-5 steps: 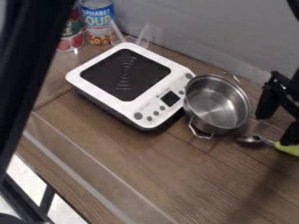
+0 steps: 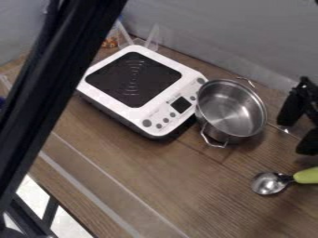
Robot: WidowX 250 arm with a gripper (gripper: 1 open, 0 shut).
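My black gripper is at the right edge, partly out of frame, open, beside the steel pot. A white induction cooktop with a black top sits left of the pot. A metal spoon with a green handle lies on the wooden counter below the gripper.
A grey wall runs behind the counter. A dark frame post crosses the left side of the view, with small items partly hidden behind it. The front middle of the counter is clear.
The spoon has shifted toward the front from beside the pot since a second ago. My gripper moved rightward and has since shifted slightly.
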